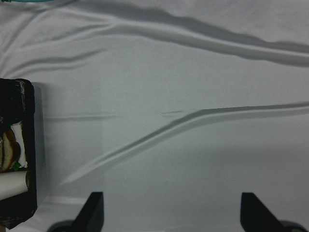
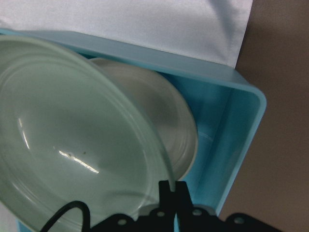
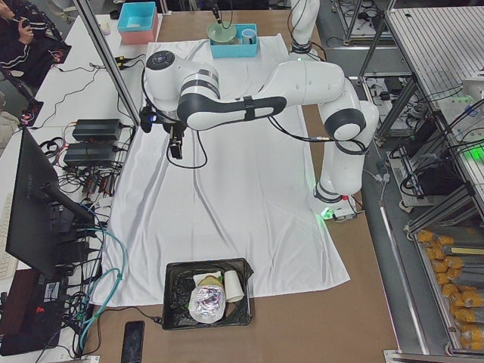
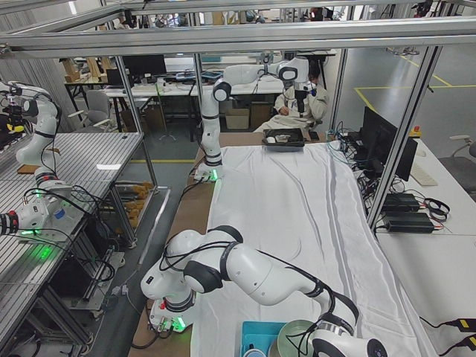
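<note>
A black tray (image 3: 174, 299) holding bread, a white roll and a foil-covered item rests at the near end of the white cloth (image 3: 227, 212). My left gripper hangs over the cloth with its fingers apart and nothing between them, the tray off to one side in the left wrist view. At the far end, a blue bin (image 2: 231, 130) holds a grey plate (image 2: 171, 116) and a cup, with a pale green plate (image 2: 72, 130) held above it. My right gripper is shut on the green plate's rim, which is tilted over the grey one.
A monitor (image 3: 34, 212), cables and black boxes line the side bench (image 4: 439, 260). The middle of the cloth is clear. Metal frame posts and a neighbouring steel table (image 3: 431, 53) border the workspace.
</note>
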